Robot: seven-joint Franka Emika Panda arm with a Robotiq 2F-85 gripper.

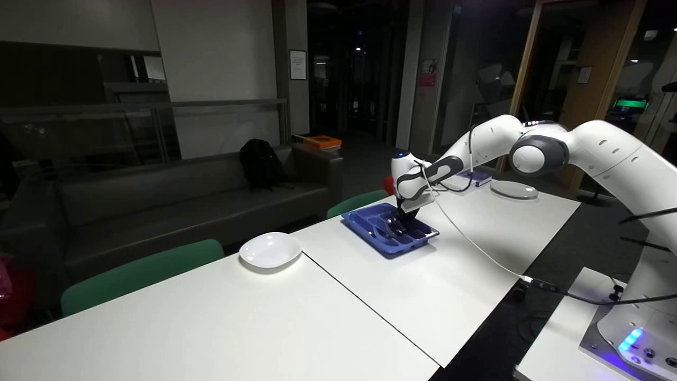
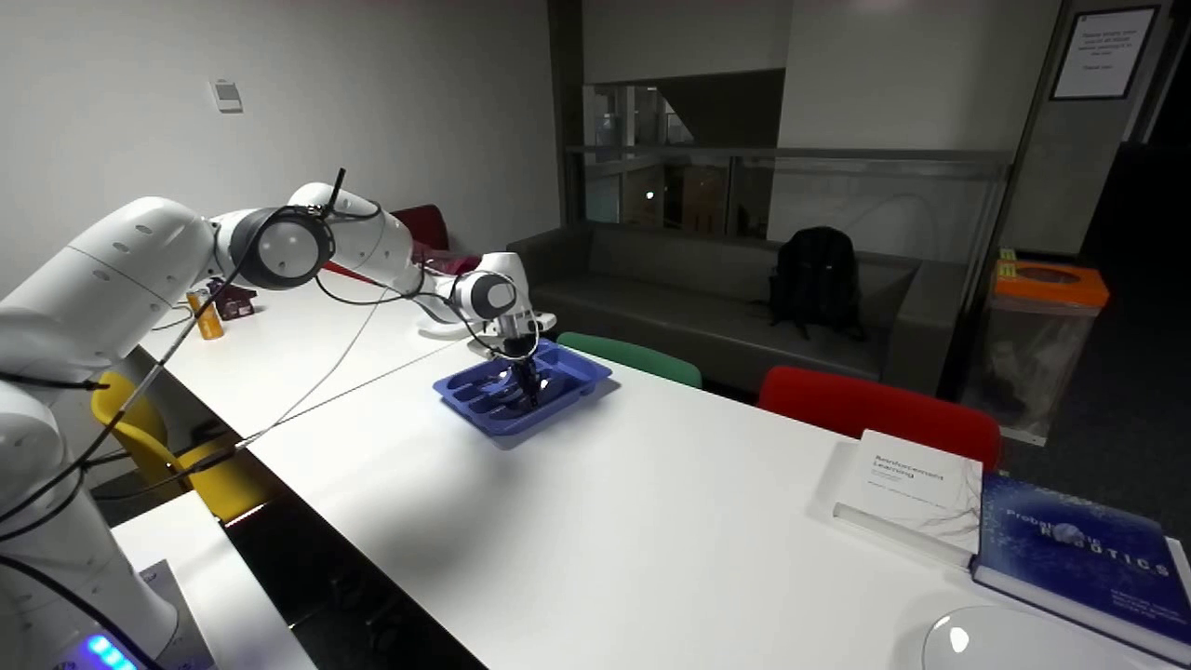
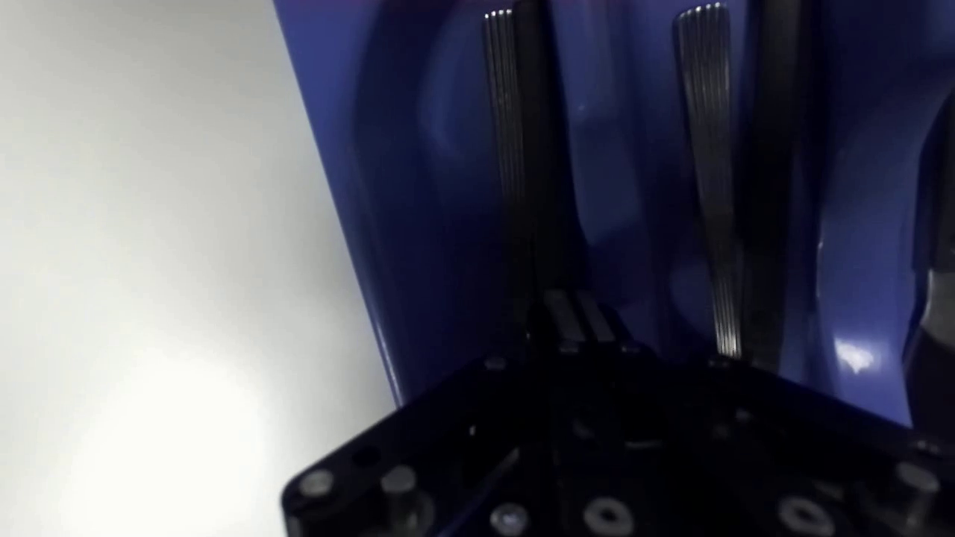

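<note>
My gripper is shut, its fingertips down in the blue cutlery tray (image 1: pixel 374 238), towards one side of it. In the wrist view a ridged silver handle (image 3: pixel 507 107) runs down a compartment and into the dark just left of the fingertips. I make out nothing between the fingers, though shadow hides the tips' lower part. A second ridged handle (image 3: pixel 709 116) lies in the compartment to the right, apart from the fingertips. Exterior view 2 shows the same tray (image 2: pixel 592 368) with the gripper (image 2: pixel 530 391) over its inside; the cutlery there is too small to tell apart.
A white bowl (image 1: pixel 271 250) stands past the table seam. At the other end are a grey plate (image 1: pixel 514 189), a white book (image 2: pixel 910 491) and a blue book (image 2: pixel 1083 558). Bare table lies around the tray. A cable (image 1: pixel 469 238) hangs beside the arm.
</note>
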